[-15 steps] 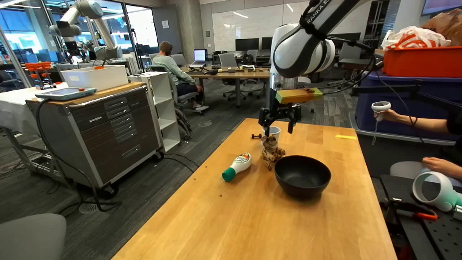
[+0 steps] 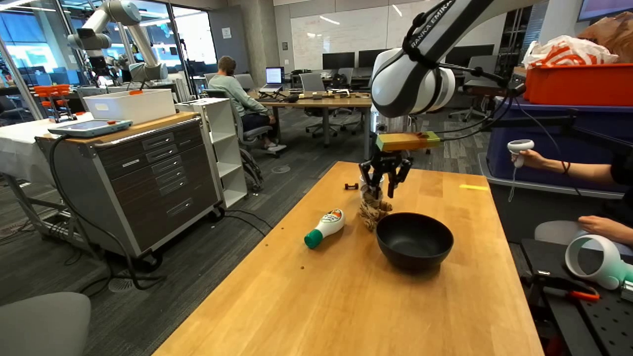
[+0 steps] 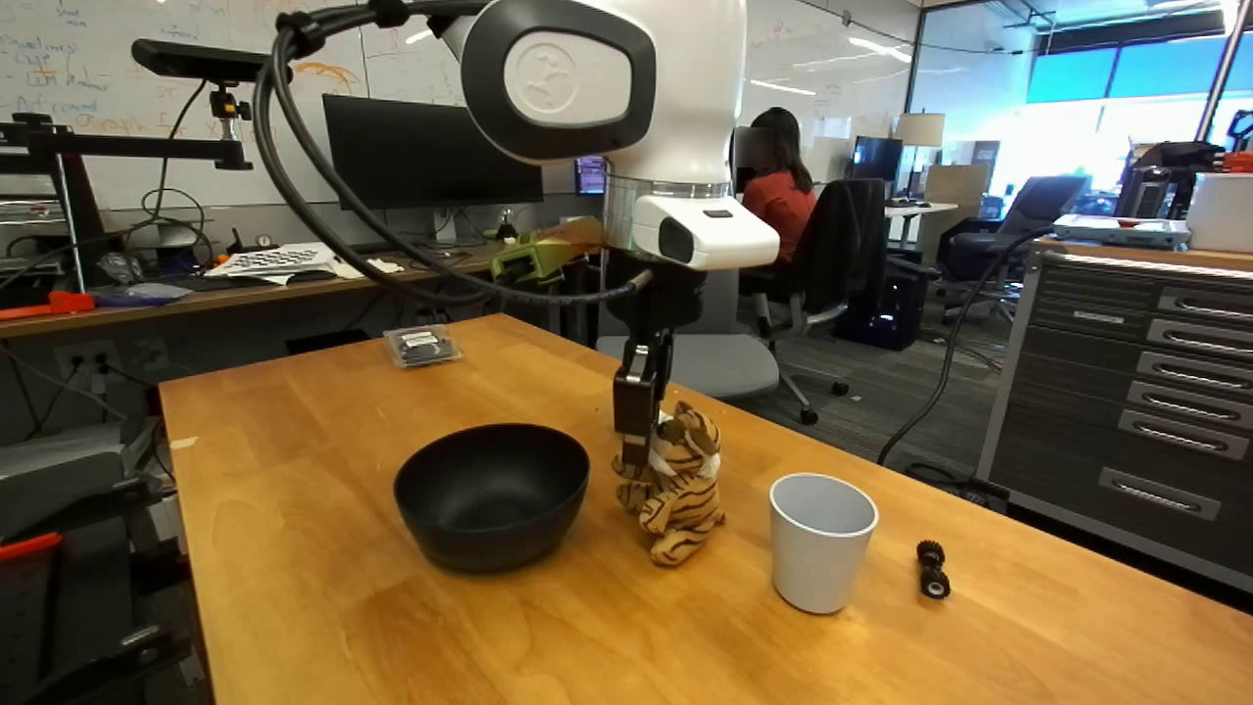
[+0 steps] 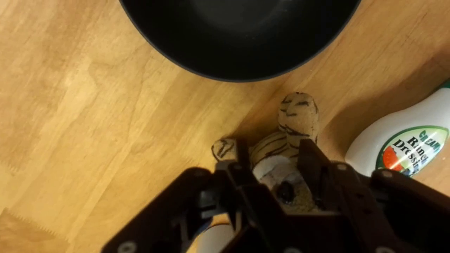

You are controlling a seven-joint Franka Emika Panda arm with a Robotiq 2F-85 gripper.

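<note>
A striped plush tiger (image 3: pixel 683 499) sits upright on the table beside the black bowl (image 3: pixel 493 499). My gripper points down over the toy, its fingers apart on either side of the tiger's head and body. In exterior view 1, one finger is in front of the tiger (image 2: pixel 369 217) and the other hangs to its right, leaving a visible gap. Whether either finger touches the plush cannot be told. The tiger's lower head is partly hidden by the fingers in the wrist view.
A white ranch dressing bottle (image 2: pixel 330 224) with a green cap lies close to the tiger. Beyond the toy stand a light grey cup (image 3: pixel 822 546) and a small black dumbbell-shaped object (image 3: pixel 933 570). The table's near half (image 2: pixel 356 302) is mostly clear.
My gripper has come down around the tiger, and its fingers have drawn closer together. The tiger, bowl and bottle stay where they were.
</note>
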